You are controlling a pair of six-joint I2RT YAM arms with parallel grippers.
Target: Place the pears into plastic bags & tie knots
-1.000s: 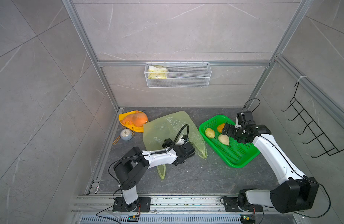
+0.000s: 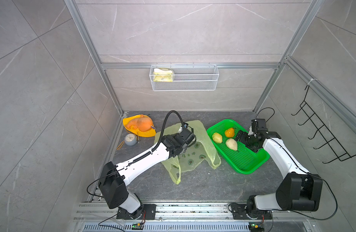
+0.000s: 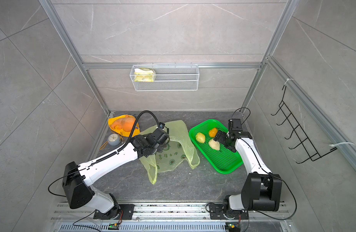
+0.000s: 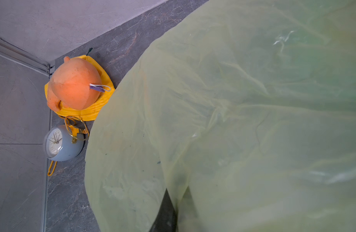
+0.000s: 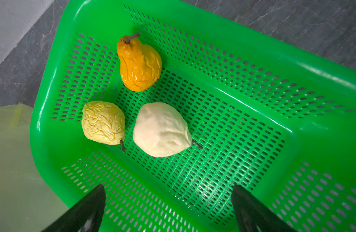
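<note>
A translucent yellow-green plastic bag (image 2: 199, 135) lies spread on the table, its upper layer pulled up. My left gripper is shut on a gathered fold of it, one dark fingertip (image 4: 165, 212) showing. Three pears sit at one end of the green basket (image 2: 243, 170): an orange pear (image 5: 140, 63), a yellow wrinkled pear (image 5: 103, 123) and a cream pear (image 5: 161, 130). Above the basket my right gripper stands open with nothing between its fingers. In both top views the left wrist hides part of the bag.
An orange plush (image 4: 75, 83) on a yellow cloth and a small clock (image 4: 64, 143) stand at the back left. The wall basket (image 2: 193, 75) holds a yellow packet (image 2: 162, 74). A black hook rack (image 2: 320, 129) hangs at right. The front table area is clear.
My left gripper has moved back, drawing the bag's upper layer open so the printed layer beneath shows. The right gripper has shifted slightly right overall and come lower over the basket.
</note>
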